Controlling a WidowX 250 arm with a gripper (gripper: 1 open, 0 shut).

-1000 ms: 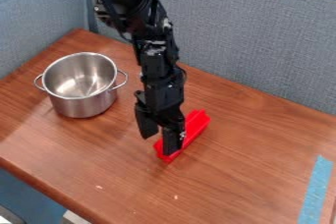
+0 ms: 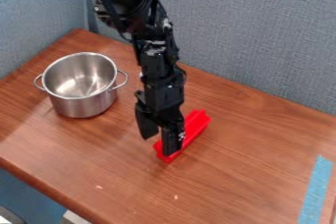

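Observation:
My black gripper (image 2: 163, 140) reaches down from the top of the view to a red elongated object (image 2: 192, 128) lying diagonally on the wooden table. Its fingers are at the red object, over its middle and lower part; whether they are shut on it I cannot tell. A steel pot (image 2: 82, 84) with two handles stands to the left of the gripper.
The wooden table (image 2: 157, 189) is mostly clear at the front and right. A light blue strip (image 2: 315, 189) lies at the right edge. Blue-grey padded walls (image 2: 250, 41) border the table at the back and left.

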